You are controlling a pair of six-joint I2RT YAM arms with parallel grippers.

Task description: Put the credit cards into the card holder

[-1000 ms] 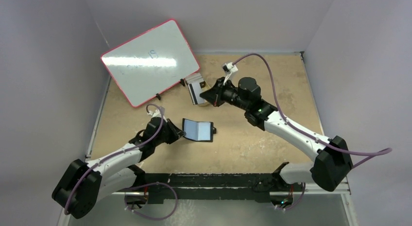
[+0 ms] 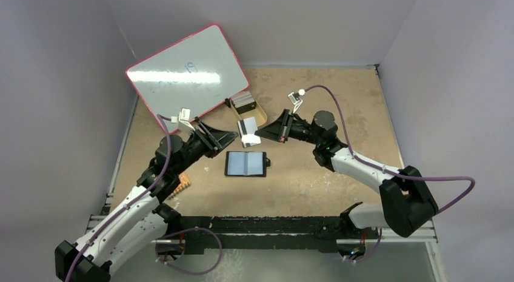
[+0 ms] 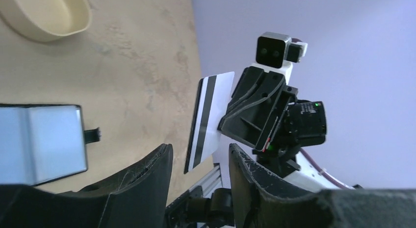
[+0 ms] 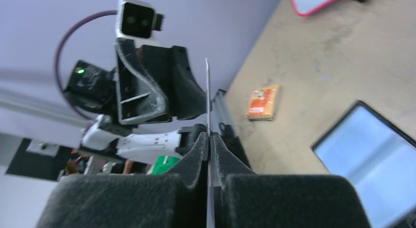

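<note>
My right gripper (image 2: 260,133) is shut on a white card with dark stripes, held upright in the air above the table; the right wrist view (image 4: 209,135) shows it edge-on between the fingertips. My left gripper (image 2: 231,137) stands open just left of the card, facing it, its fingertips (image 3: 159,157) apart with nothing between. The card holder (image 2: 254,164), an open black wallet with pale sleeves, lies flat below the grippers. Behind them a tan tray (image 2: 260,114) holds a stack of cards (image 2: 242,101).
A whiteboard (image 2: 176,82) with a pink rim lies at the back left. An orange object (image 4: 262,103) lies on the left of the table, partly behind the left arm. The right of the table is clear.
My left gripper has risen from the card holder and moved toward the card; the holder now lies flat. My right gripper has moved from over the tray toward the front with the card.
</note>
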